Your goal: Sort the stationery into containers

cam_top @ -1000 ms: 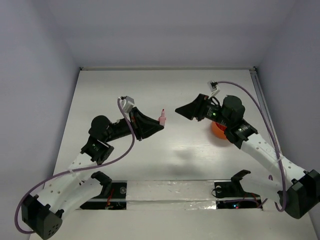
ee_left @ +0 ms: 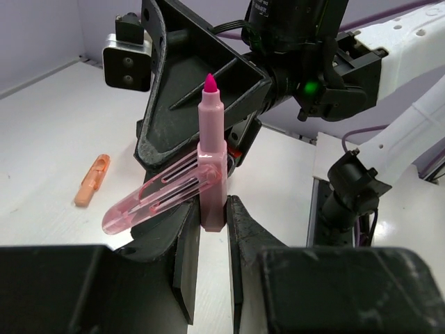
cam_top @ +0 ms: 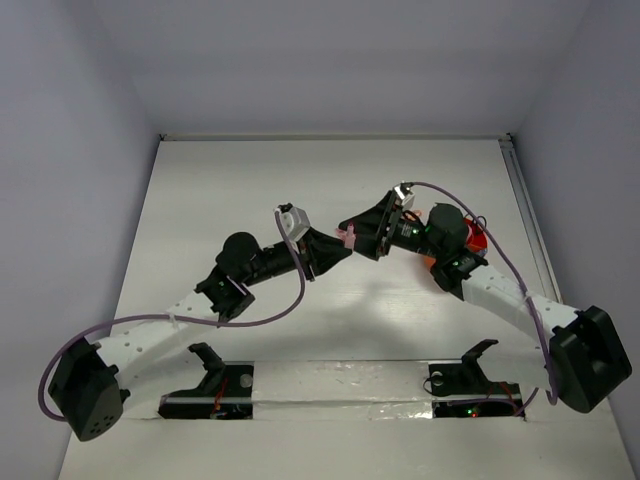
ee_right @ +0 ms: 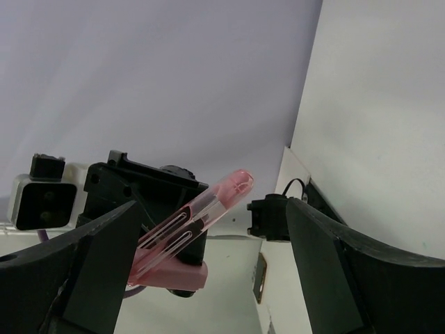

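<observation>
A pink marker [ee_left: 213,167], its bright pink tip bare and pointing up, stands in my left gripper, which is shut on its lower end. A clear pink clip-like piece slants across its side; in the right wrist view this piece [ee_right: 208,209] reaches between the spread fingers of my right gripper, which is open. The two grippers meet above the middle of the table, with the marker [cam_top: 346,236] between them. On the table lies an orange piece [ee_left: 92,179] of similar shape.
A red container [cam_top: 477,238] and an orange container stand at the right, partly hidden by the right arm. The left and back of the white table [cam_top: 230,180] are clear. Both arms are very close together at mid-table.
Both grippers have come together over mid-table: the left moved right with the marker, the right moved left. The marker's tip is now hidden by the right gripper in the top view.
</observation>
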